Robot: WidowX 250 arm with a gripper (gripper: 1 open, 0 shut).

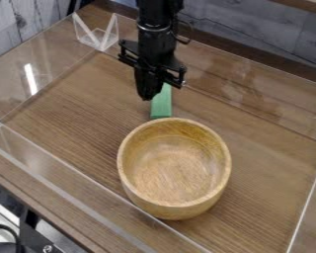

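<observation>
My black gripper [146, 91] hangs from the arm at the upper middle of the camera view, its fingertips shut with nothing visible between them. Just below and to the right of it a green block [162, 107] lies on the wooden surface, partly behind the gripper. A large tan oval bowl [174, 188] sits in front of the block, near the middle bottom.
The wooden table [68, 119] is clear to the left and right of the bowl and block. Clear plastic pieces stand at the left edge, and black cables lie in the lower left corner.
</observation>
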